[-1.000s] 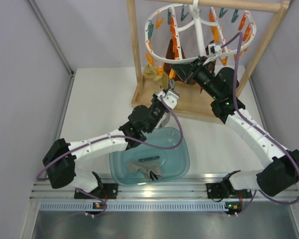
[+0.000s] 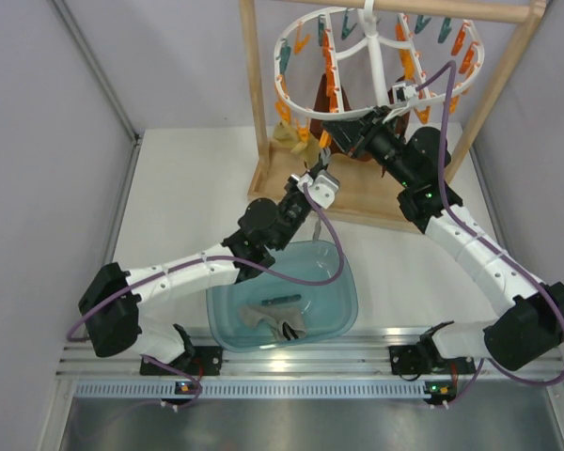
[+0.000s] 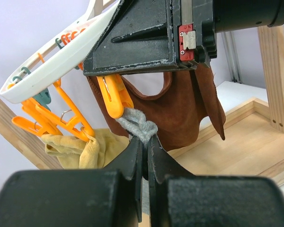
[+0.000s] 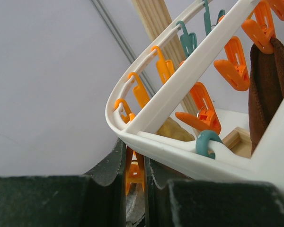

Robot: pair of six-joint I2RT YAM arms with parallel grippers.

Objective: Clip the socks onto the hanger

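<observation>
My left gripper is shut on a grey sock [image 3: 136, 122], its top bunched just under an orange clip [image 3: 112, 97]. Above it my right gripper is shut on that orange clip at the rim of the white hanger [image 4: 180, 161], seen in the top view at the front of the ring [image 2: 305, 113]. Yellow cloth [image 3: 73, 149] and brown cloth [image 3: 173, 109] hang from other clips. Whether the grey sock is inside the clip's jaws is unclear.
A wooden rack [image 2: 258, 174] holds the hanger. A blue tray [image 2: 235, 315] with a grey sock [image 2: 282, 319] and a dark item lies in front. The white table is clear at left and right.
The grey sock under my left gripper hangs slightly differently; both arms are nearly where they were.
</observation>
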